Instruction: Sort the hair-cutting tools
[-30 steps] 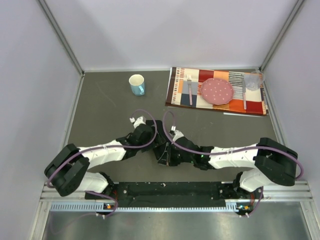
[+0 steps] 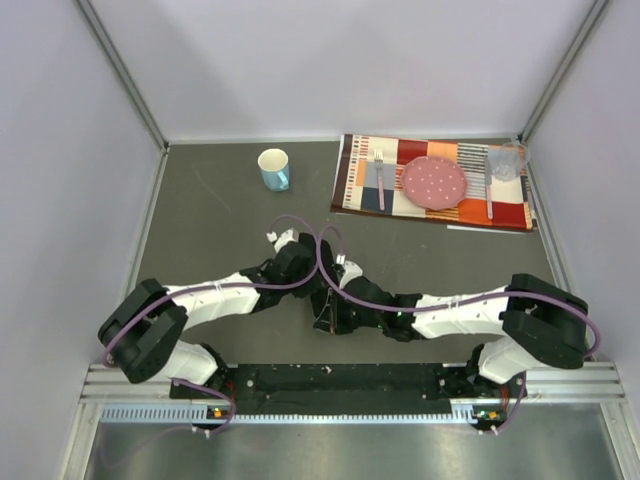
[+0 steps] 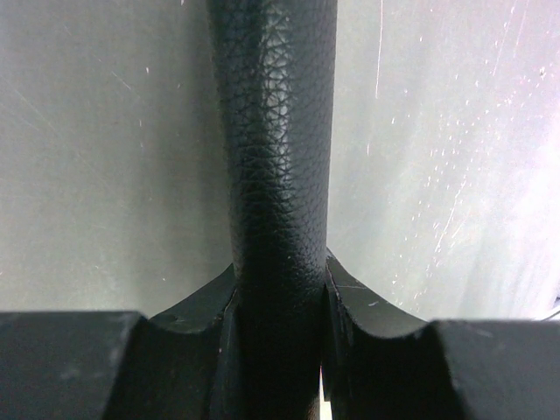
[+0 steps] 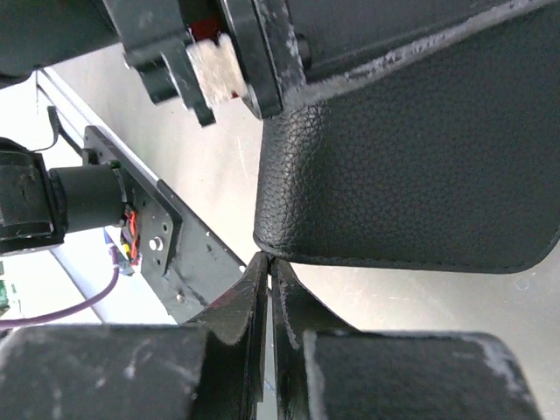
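A black, grained leather case (image 3: 278, 157) runs up through the left wrist view, with my left gripper closed around it, one finger on each side. From above, only a strip of it shows between the two hands. In the right wrist view the case (image 4: 411, 184) hangs as a broad flap with a rounded lower edge. My right gripper is shut, its tips touching the case's lower left corner; nothing clearly shows between them. No hair cutting tools are visible, and the inside of the case is hidden.
A light blue mug (image 2: 274, 170) stands at the back left. At the back right lies a patterned placemat (image 2: 395, 150) with a fork (image 2: 380, 182), a pink plate (image 2: 434, 183), a knife (image 2: 489, 190) and a clear glass (image 2: 507, 161). The left and right table areas are bare.
My left hand has shifted slightly to the right, and the visible strip of the case has moved a little with it. The right hand has barely moved.
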